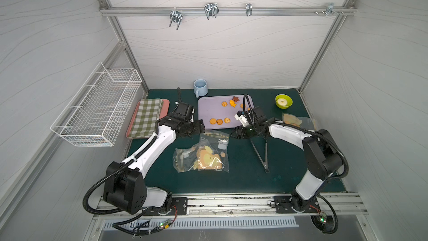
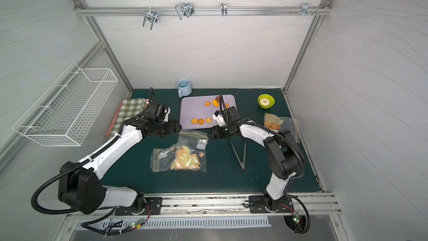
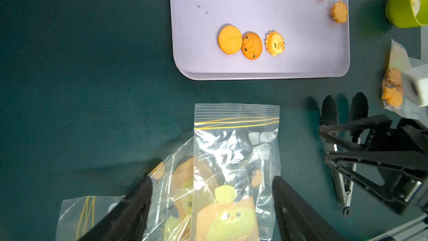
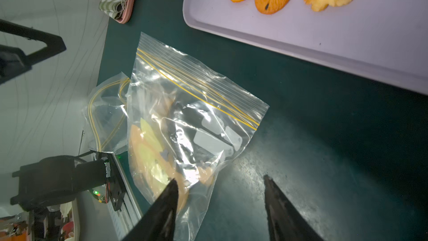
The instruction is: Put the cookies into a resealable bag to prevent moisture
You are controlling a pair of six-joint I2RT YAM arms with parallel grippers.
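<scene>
Several cookies lie on the lilac tray. Clear resealable bags with yellow seals lie overlapped on the mat in front of it. A further bag, with cookies in it, lies at the right. My left gripper hangs over the top bag's upper left, open, nothing between its fingers. My right gripper is just right of that bag's top end, also open and empty, its fingertips at the lower edge of the right wrist view.
Black-tipped tongs lie under and in front of the right arm. A lime bowl is at the back right, a blue mug behind the tray. A pink tray with checked cloth and a wire basket are on the left.
</scene>
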